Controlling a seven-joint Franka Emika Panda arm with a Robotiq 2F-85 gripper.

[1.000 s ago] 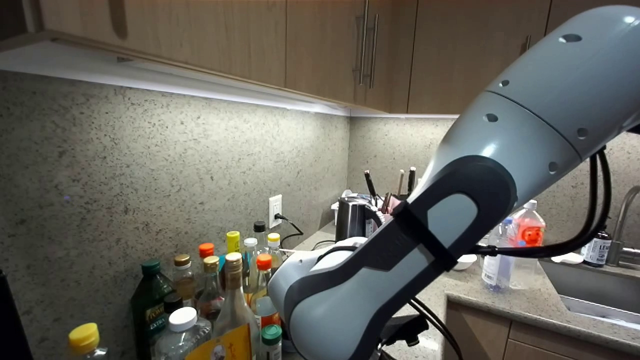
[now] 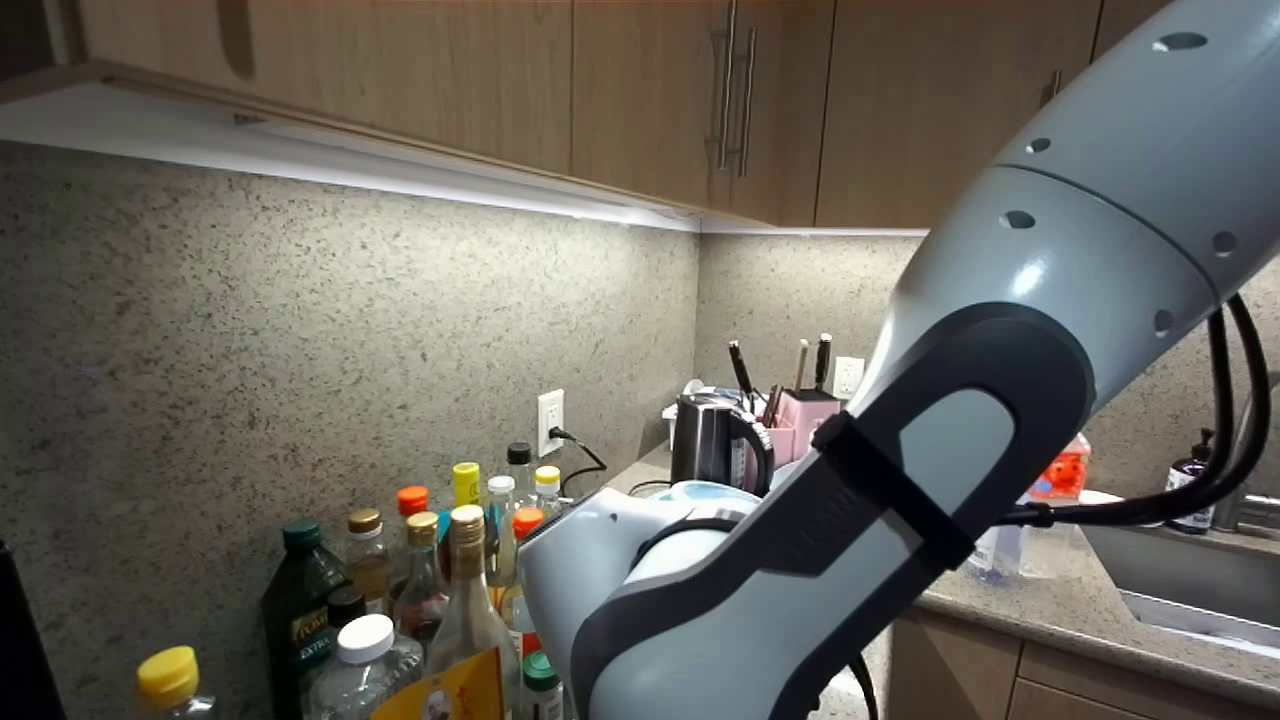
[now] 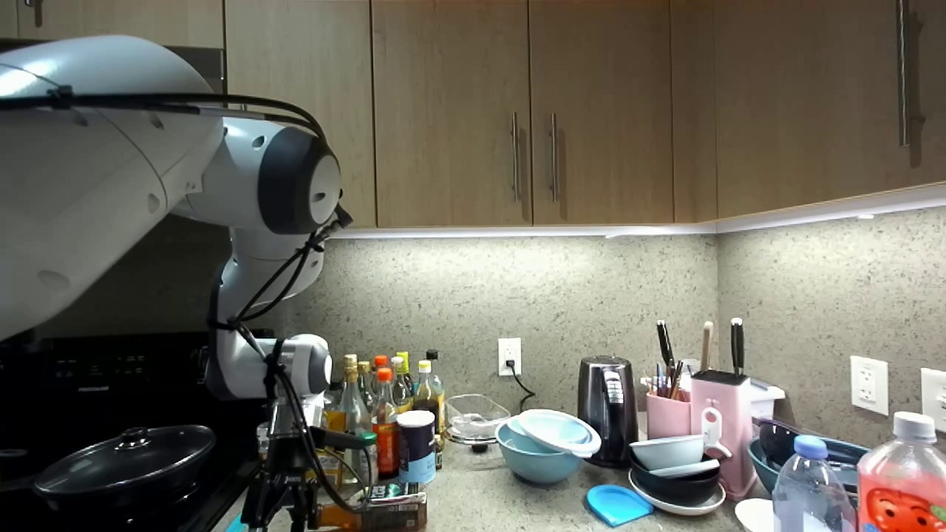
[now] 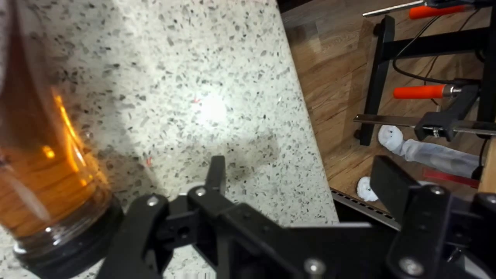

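Note:
In the wrist view my gripper stands open, its two black fingers wide apart with no object between them. One finger lies over the speckled counter (image 4: 223, 60), the other past the counter's edge above the floor. Close to the left finger side is a clear bottle of amber liquid (image 4: 42, 186), with a dark cap. From the second exterior view, the gripper (image 3: 279, 519) points down low at the front of the counter, near a bottle lying on its side. In the first exterior view the arm hides the gripper.
Several sauce bottles (image 2: 468, 600) crowd the wall side. Light blue bowls (image 3: 536, 452), a black kettle (image 3: 608, 412) and a pink knife block (image 3: 723, 425) stand further right. A lidded pan (image 3: 133, 465) sits on the stove. Bare counter shows around the blue mat (image 3: 618, 504).
The arm has shifted in the first exterior view: its elbow sits further right, now covering most of the clear bottle and part of the pink drink bottle. The pink knife block shows more. The bottles by the wall look unmoved.

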